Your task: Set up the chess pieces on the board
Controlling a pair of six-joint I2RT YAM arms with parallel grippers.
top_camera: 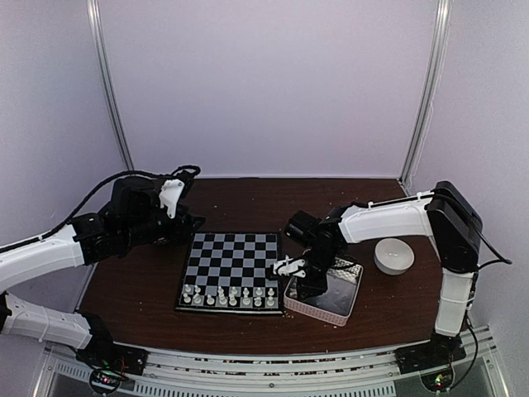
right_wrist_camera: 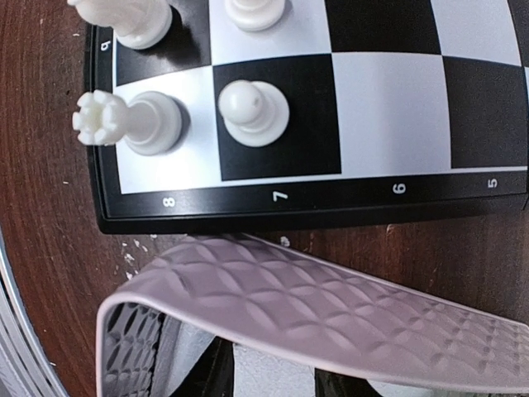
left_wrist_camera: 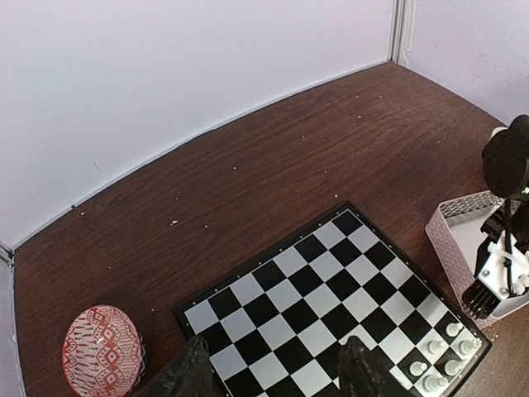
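Observation:
The chessboard (top_camera: 231,260) holds two rows of white pieces along its near edge; the right wrist view shows a white rook (right_wrist_camera: 150,120) on the corner square with a pawn (right_wrist_camera: 253,112) beside it. A pink basket (right_wrist_camera: 331,314) sits right of the board. My right gripper is down in the basket at its board-side wall, fingers apart; whether anything is between them is hidden by the wall. My left gripper hangs open above the board's left side, nothing visible between its fingers.
A white bowl (top_camera: 393,256) stands right of the basket. A red patterned object (left_wrist_camera: 102,347) lies left of the board. The back of the table is clear.

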